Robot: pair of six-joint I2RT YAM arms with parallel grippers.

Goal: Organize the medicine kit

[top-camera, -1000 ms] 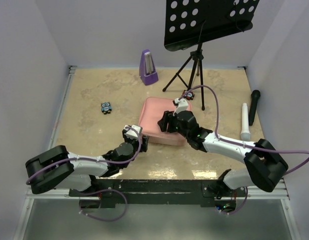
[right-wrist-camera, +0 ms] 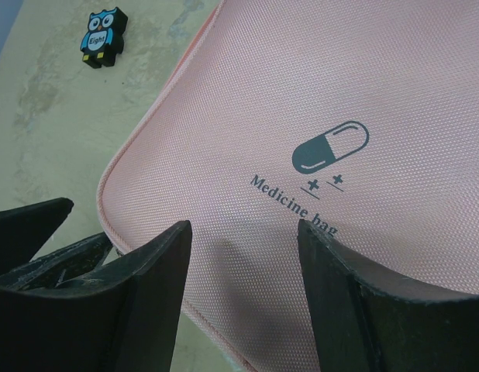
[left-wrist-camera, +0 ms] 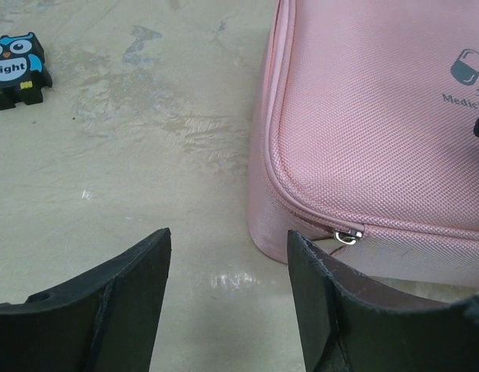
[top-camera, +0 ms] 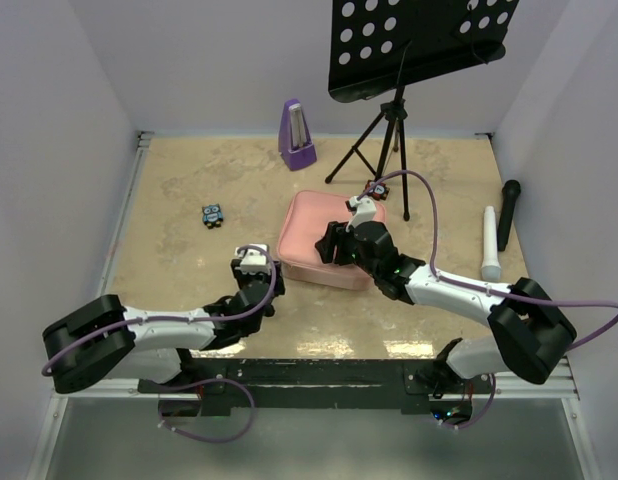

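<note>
The pink medicine bag [top-camera: 312, 220] lies closed near the table's middle, its zipper pull [left-wrist-camera: 348, 235] at the front left corner. Beside that corner my left gripper is part open, and only tabletop and a bit of the bag's corner show past its fingers. In the top view the left gripper [top-camera: 277, 284] sits just left of the bag's front. Over the bag's lid [right-wrist-camera: 201, 139] hangs my right gripper, part open with nothing between its fingers; the printed lid shows behind it. Whether its fingertips touch the lid I cannot tell.
A dark owl block [top-camera: 212, 216] stands left of the bag, another [top-camera: 377, 190] behind it. Farther back are a purple metronome [top-camera: 296, 136] and a black music stand [top-camera: 398, 110]. A white tube [top-camera: 490, 245] and a black microphone [top-camera: 507, 215] lie at right.
My left gripper has drawn back to the left, away from the bag's front left corner. The right arm stays in place, and the bag has barely shifted.
</note>
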